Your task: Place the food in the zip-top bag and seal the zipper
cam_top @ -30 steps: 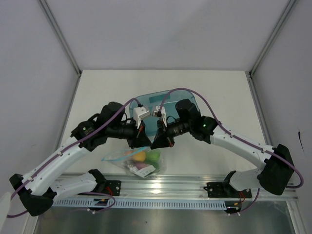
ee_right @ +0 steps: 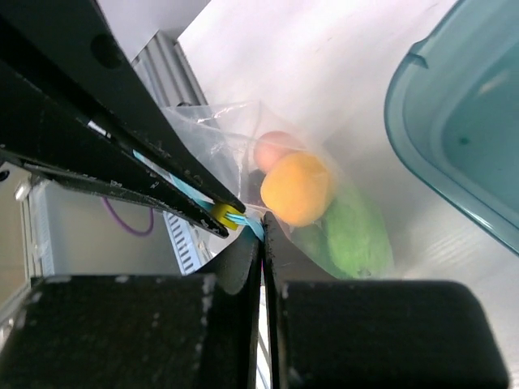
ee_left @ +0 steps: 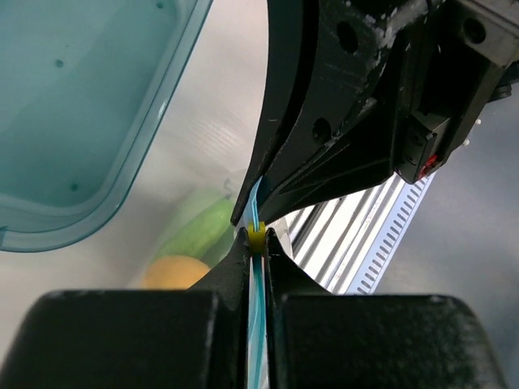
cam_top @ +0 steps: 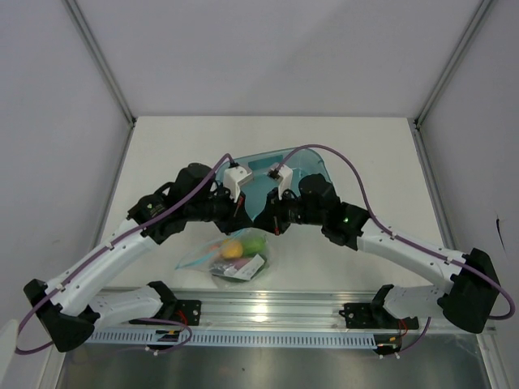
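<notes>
The clear zip bag (cam_top: pixel 235 263) with orange, green and red food (ee_right: pixel 296 190) inside sits at the table's front centre, its blue zipper strip raised. My left gripper is shut on the blue zipper at a small yellow piece, apparently the slider. My right gripper is also shut on the blue strip, close beside it. The two grippers almost touch over the bag, with the fingertips of each seen in the other's wrist view.
A teal plastic bin (ee_right: pixel 454 138) stands just behind the bag and grippers. The table (cam_top: pixel 373 154) is clear at both sides. The metal front rail (cam_top: pixel 259 300) runs just before the bag.
Both grippers have moved a little right in the top view, slightly higher in the picture, and the zipper's end has risen with them, drawing the bag's edge along.
</notes>
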